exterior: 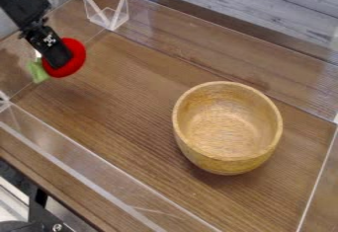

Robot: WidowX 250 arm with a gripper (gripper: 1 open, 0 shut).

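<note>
My black gripper point(53, 50) reaches in from the upper left and is shut on a round red object point(69, 60), held near the left side of the table. A small green piece point(38, 70) shows just left of the red object. The fingertips are partly hidden behind or against the red object.
A large wooden bowl point(227, 127) stands on the right part of the table. A clear plastic object point(109, 12) is at the top left. The middle of the table is clear.
</note>
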